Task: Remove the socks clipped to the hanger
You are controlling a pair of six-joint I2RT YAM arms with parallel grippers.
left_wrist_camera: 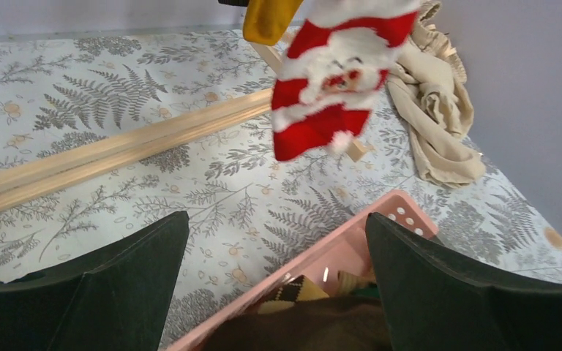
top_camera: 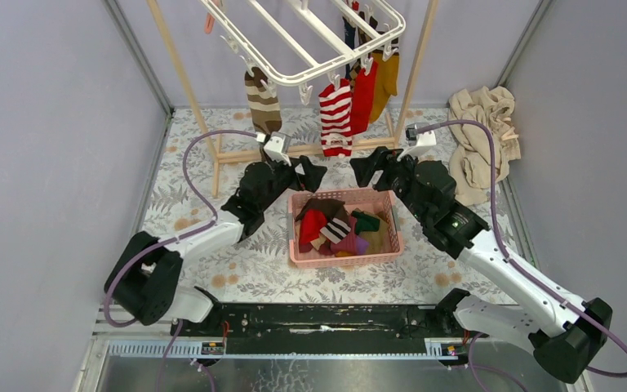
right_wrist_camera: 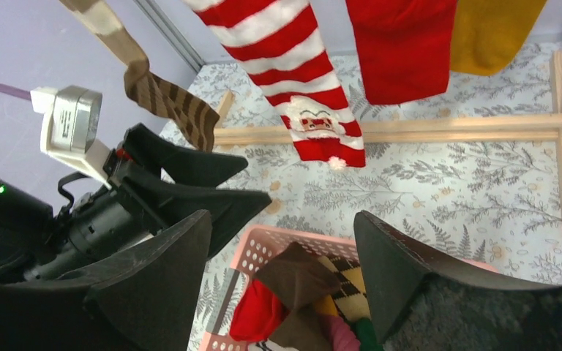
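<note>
From the white hanger point(top_camera: 326, 61) several socks hang by clips. A brown striped sock point(top_camera: 262, 100) is on its left side; a red-and-white striped sock point(top_camera: 335, 118), a plain red sock point(top_camera: 362, 98) and a mustard sock point(top_camera: 384, 75) hang toward the right. Low in front of the hanger, my left gripper point(top_camera: 318, 175) is open and empty, close to the brown sock. My right gripper point(top_camera: 357, 170) stands open beside the striped sock's lower end, also empty. In the right wrist view the striped sock point(right_wrist_camera: 290, 58) hangs beyond the open fingers point(right_wrist_camera: 395, 270), apart from them.
Below both grippers stands a pink basket point(top_camera: 345, 261) with several socks in it. A beige cloth point(top_camera: 482, 135) lies at the right wall. The hanger's wooden stand point(top_camera: 419, 65) has a low crossbar behind the basket.
</note>
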